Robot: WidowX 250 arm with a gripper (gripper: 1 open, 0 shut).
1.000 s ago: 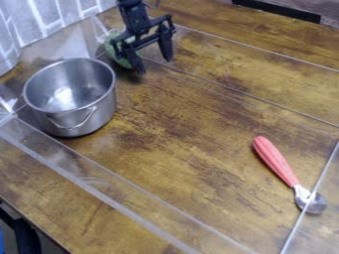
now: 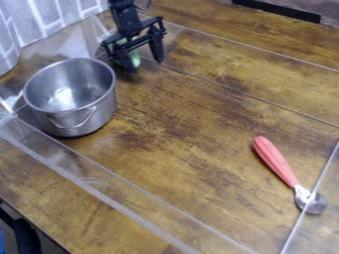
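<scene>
My black gripper [image 2: 133, 42] is at the top left, low over the table behind the steel pot [image 2: 71, 96]. A green object [image 2: 131, 61] is partly hidden behind the gripper, just beneath it. Whether the fingers are open or shut on it cannot be told. A scoop or peeler-like tool with a red handle [image 2: 276, 160] and a metal head lies at the lower right.
The wooden table [image 2: 199, 129] is clear through the middle and right. A clear plastic barrier and a pale patterned surface [image 2: 34, 30] border the left and back left. A dark edge runs along the top right.
The gripper has shifted slightly left since about a second ago, and less of the green object shows now. The pot and red-handled tool have not moved.
</scene>
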